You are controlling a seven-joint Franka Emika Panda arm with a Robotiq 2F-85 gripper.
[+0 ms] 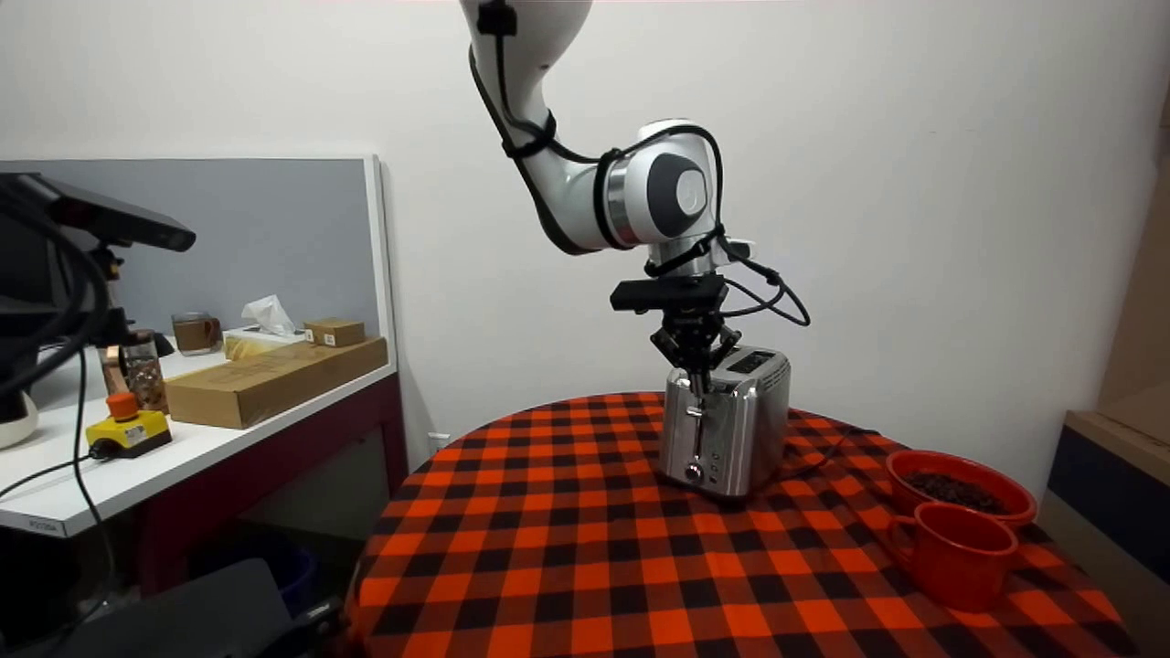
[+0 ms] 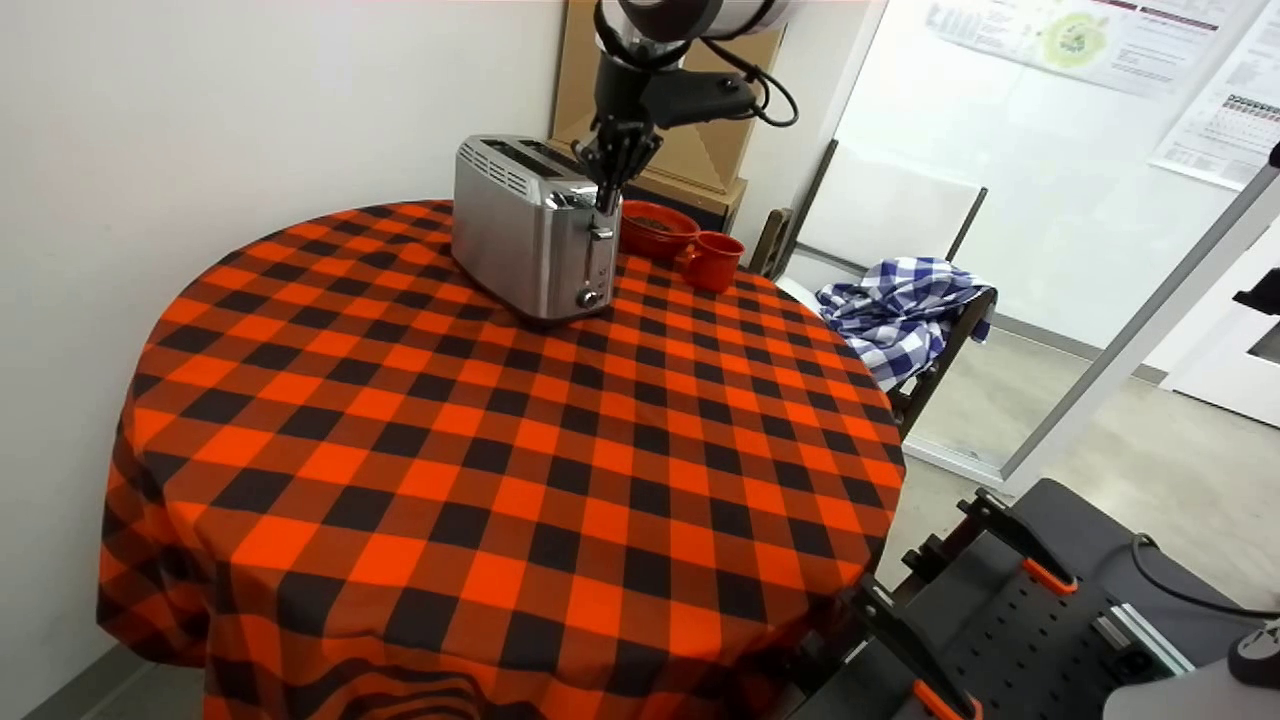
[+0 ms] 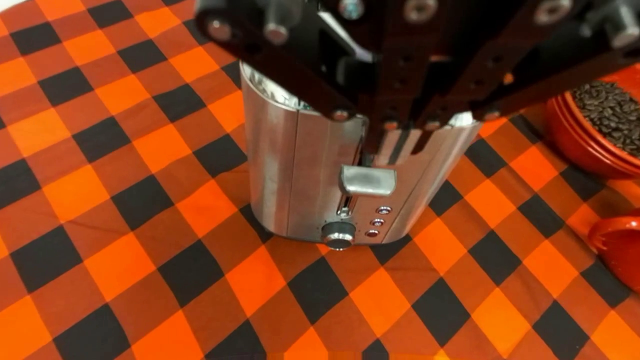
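A silver two-slot toaster (image 1: 741, 428) stands upright on the checked tablecloth. On its front end face, a metal lever (image 3: 368, 180) sits at the upper part of its slot, with a round knob (image 3: 339, 235) and small buttons lower down. My gripper (image 1: 698, 393) points downward at the toaster's front top edge, its fingers shut together right above the lever. In the wrist view the fingertips end just behind or over the lever; whether they touch it I cannot tell. Nothing shows between the fingers.
A red bowl of dark beans (image 1: 961, 483) and a red mug (image 1: 954, 556) stand right of the toaster. The toaster's cord (image 1: 828, 453) runs behind it. Open tablecloth (image 2: 480, 480) lies in front and to the left. A wall is close behind.
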